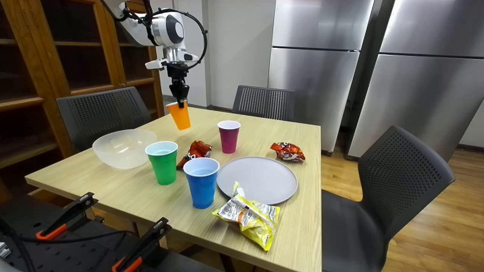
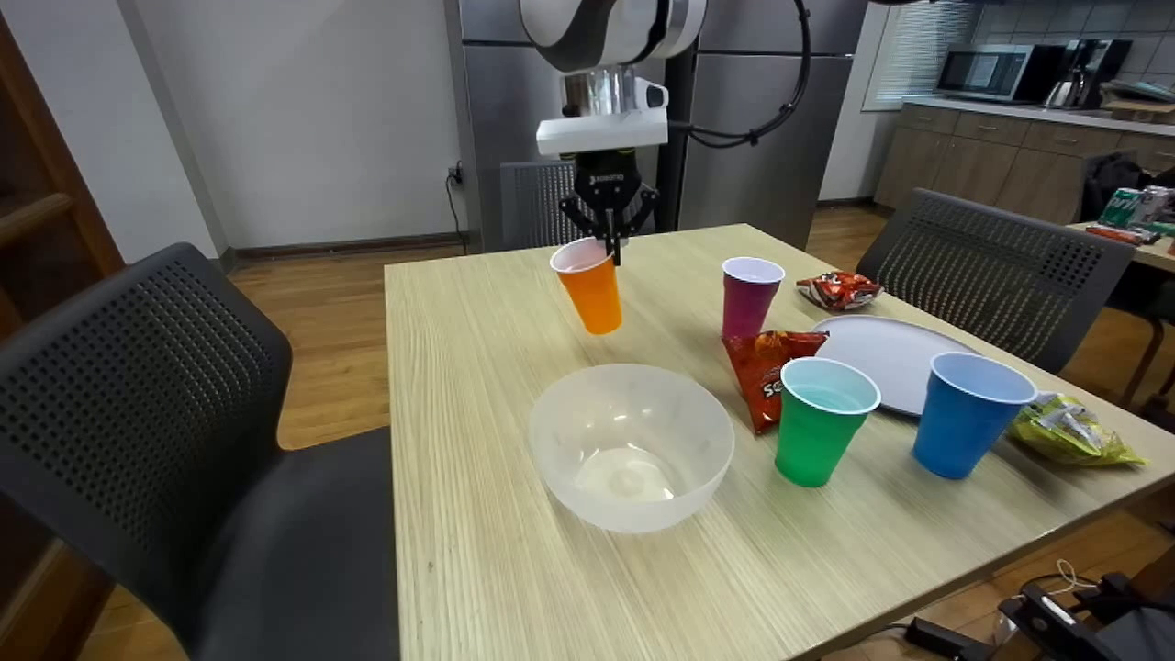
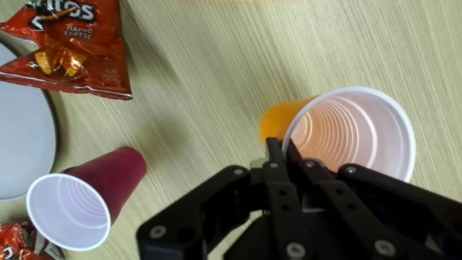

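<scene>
An orange cup [image 1: 180,118] with a white inside hangs tilted above the far part of the table. My gripper is shut on one side of its rim, one finger inside the cup and one outside. In exterior view 2 the orange cup [image 2: 594,296] leans to the left of the gripper [image 2: 612,252], its mouth facing up and left. Looking down in the wrist view, I see into the open mouth of the orange cup [image 3: 346,130]; it appears empty.
Standing on the table are a maroon cup [image 1: 229,138], a green cup [image 1: 164,165], a blue cup [image 1: 201,186] and a frosted bowl [image 2: 631,441]. A grey plate [image 1: 258,179] and red [image 2: 771,369] and yellow chip bags [image 1: 254,217] lie nearby. The table's far left is clear.
</scene>
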